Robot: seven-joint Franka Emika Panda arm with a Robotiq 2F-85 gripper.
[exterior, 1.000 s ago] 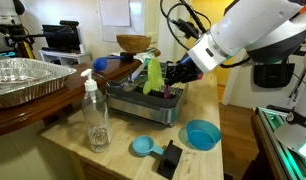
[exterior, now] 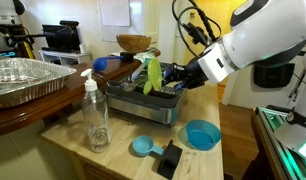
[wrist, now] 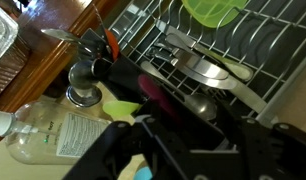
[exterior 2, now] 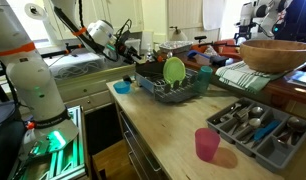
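Observation:
My gripper [exterior: 176,76] is low over the front of the dish rack [exterior: 143,107], near the green plate [exterior: 154,75] that stands upright in it. In the wrist view, my dark gripper is at the lower edge. A dark red handle [wrist: 161,95] lies in line with the space between the fingers. Shadow hides whether the fingers touch it and how far apart they stand. Beyond it are metal utensils [wrist: 203,68] in the rack and several more in a dark holder at its side.
A clear pump bottle [exterior: 96,115] stands left of the rack. A blue cup [exterior: 143,145], a black object [exterior: 168,160] and a blue bowl [exterior: 202,135] sit in front. A pink cup [exterior 2: 207,144] and a cutlery tray [exterior 2: 258,128] are farther along the counter.
My gripper has come down and closer to the rack's front. The dark red handle that showed below it earlier is now mostly covered by the gripper in exterior view 1.

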